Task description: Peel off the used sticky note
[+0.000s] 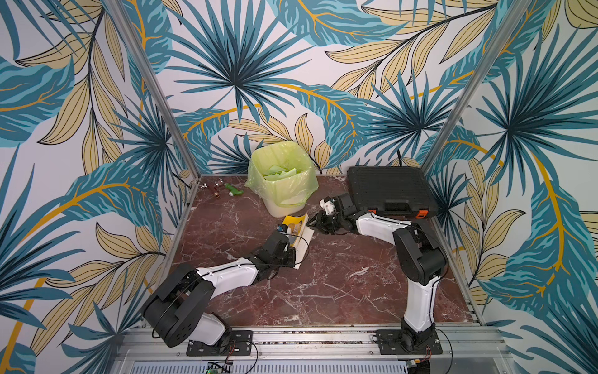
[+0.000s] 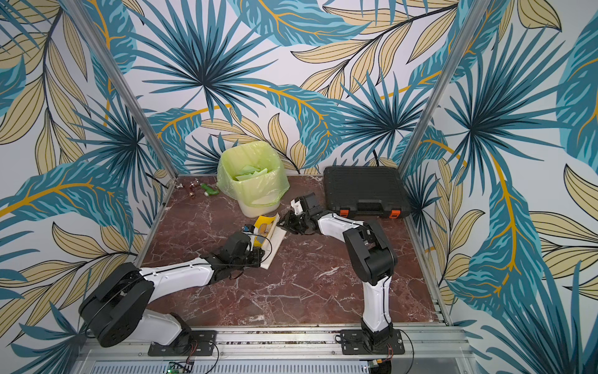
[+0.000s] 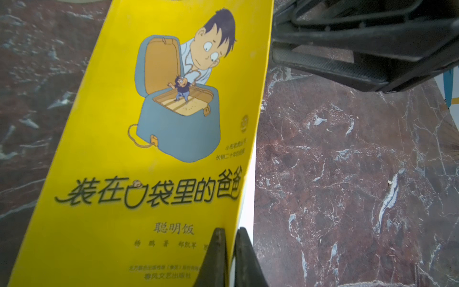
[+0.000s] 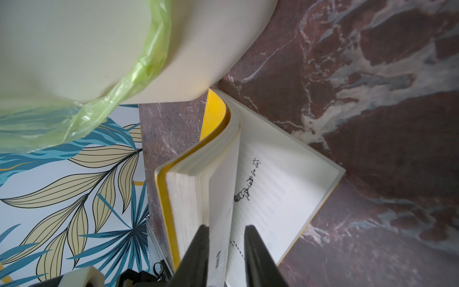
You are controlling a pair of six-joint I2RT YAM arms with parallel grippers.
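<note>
A yellow-covered book (image 3: 143,201) stands partly open mid-table, its white inside page (image 4: 282,191) with handwriting facing my right wrist camera. My left gripper is shut at the cover's edge, the yellow cover running between or just behind its fingertips. My right gripper is part open, close above the book on its far right side, its blurred fingertips apart in front of the pages with nothing visibly held. I cannot make out a sticky note on the pages in view.
A bin (image 1: 280,180) with a green liner stands just behind the book. A black case (image 1: 389,190) lies at the back right, beside my right arm. Small items (image 2: 208,190) lie at the back left. The front of the table is clear.
</note>
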